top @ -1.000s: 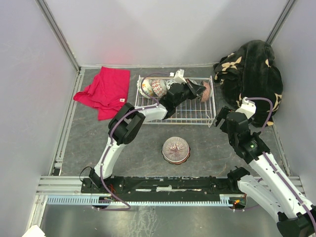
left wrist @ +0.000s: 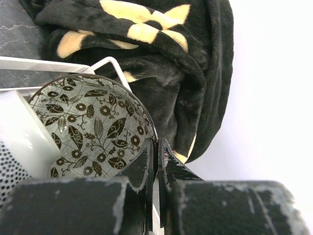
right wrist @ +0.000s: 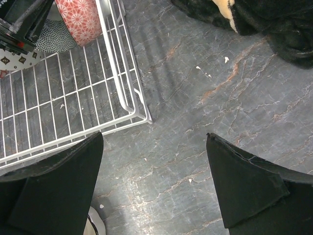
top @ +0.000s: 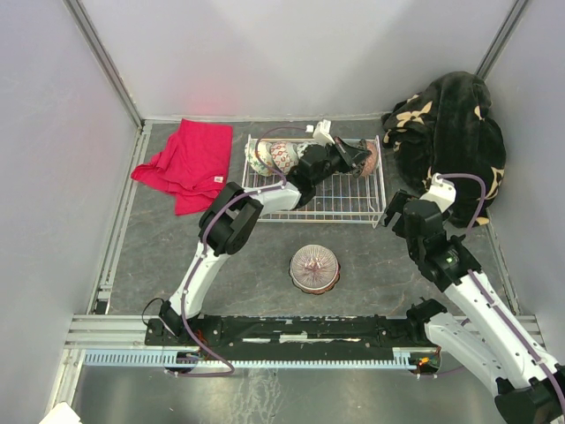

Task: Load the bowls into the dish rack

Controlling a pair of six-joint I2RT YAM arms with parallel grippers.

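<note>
The white wire dish rack (top: 340,215) stands at the back, with patterned bowls (top: 284,157) on edge along its left part. At its right end my left gripper is shut on the rim of a bowl with a dark leaf pattern inside (left wrist: 98,120). That bowl stands on edge within the rack. Beside it is a bowl with a dotted outside and a white foot. A red-patterned outer side (right wrist: 80,19) shows at the same end of the rack. My right gripper is open and empty, right of the rack. An upturned bowl (top: 314,268) rests on the table.
A dark blanket with yellow flowers (top: 450,132) is heaped at the back right, near the rack's end. At the back left lies a red cloth (top: 190,168). Table surface (top: 380,274) is clear between the upturned bowl and my right arm.
My left gripper has shifted slightly right toward the rack's right end. The right arm and the upturned bowl have not moved.
</note>
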